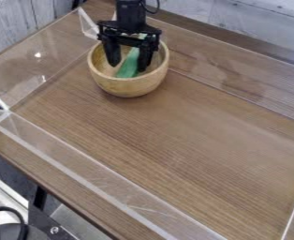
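Note:
A light wooden bowl (127,82) sits at the top centre of the wooden table, with a green object (128,66) inside it. My black gripper (128,51) hangs over the bowl from the top edge, its dark fingers reaching down into it around the upper part of the green object. Whether the fingers are closed on that object is too small to tell.
The wooden table (175,159) is bare across the front and right. Strips of clear tape or edging run along its left side. Dark cables and a blue item lie beyond the left edge, and a pale wall stands at the upper left.

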